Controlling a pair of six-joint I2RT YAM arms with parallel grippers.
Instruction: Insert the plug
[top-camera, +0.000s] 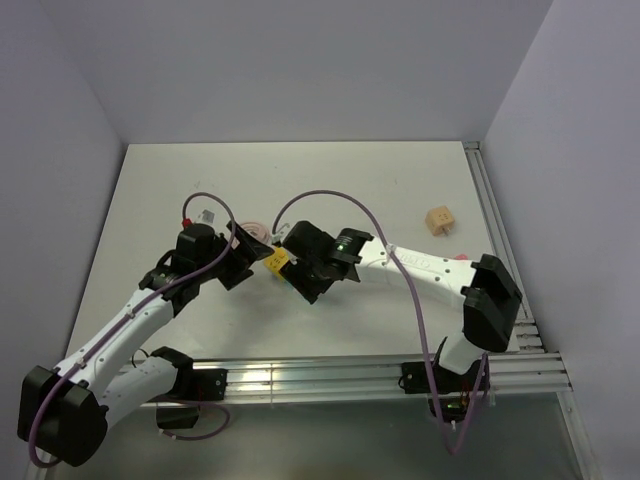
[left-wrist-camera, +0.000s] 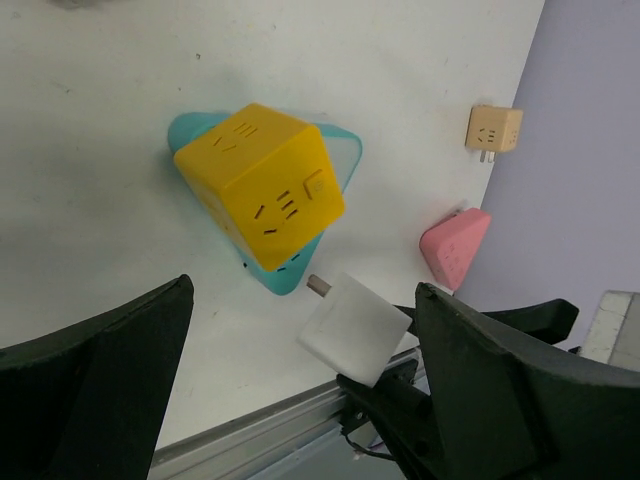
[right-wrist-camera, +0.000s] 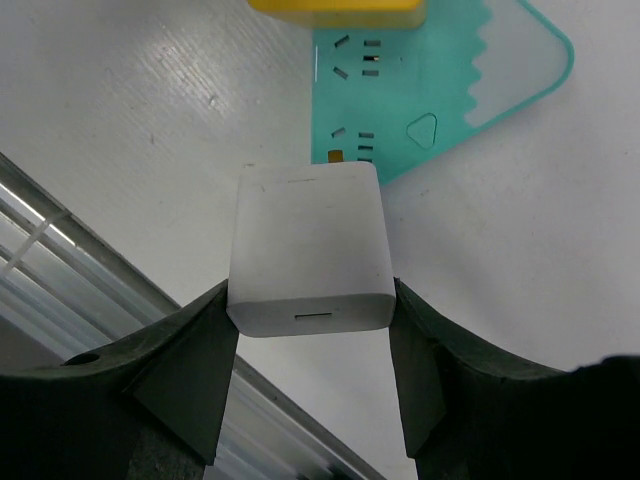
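Observation:
A white cube plug (right-wrist-camera: 310, 245) with a brass prong is held in my right gripper, which is shut on it, the prong just below the slots of a teal power strip (right-wrist-camera: 390, 90). The same plug (left-wrist-camera: 355, 325) shows in the left wrist view beside the strip (left-wrist-camera: 285, 275). A yellow cube with sockets (left-wrist-camera: 240, 170) sits on the strip. My left gripper stands open, up and left of the strip in the top view (top-camera: 250, 260).
A tan cube plug (top-camera: 440, 220) and a pink triangular block (left-wrist-camera: 455, 240) lie at the right. A pinkish ring (top-camera: 255, 228) lies behind the left gripper. The metal rail (top-camera: 300, 380) runs along the front edge.

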